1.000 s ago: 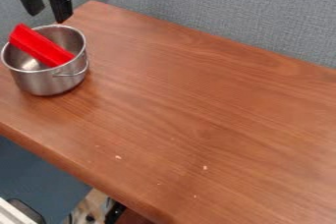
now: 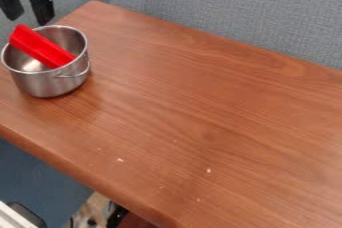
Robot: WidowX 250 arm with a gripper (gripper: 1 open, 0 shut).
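A steel pot (image 2: 60, 80) with a wire handle stands at the left edge of the wooden table. A red block-like object (image 2: 40, 45) lies tilted inside it, its upper end at the rim. My black gripper (image 2: 27, 12) is at the top left, above and behind the pot and apart from it, partly cut off by the frame's edge. It is open, with nothing seen between its fingers.
The wooden tabletop (image 2: 214, 112) is bare to the right of the pot. A grey padded wall (image 2: 254, 12) runs behind it. Cables and some hardware show below the table at bottom left.
My gripper has moved a little to the left, further out of the frame. The pot and red object have not moved.
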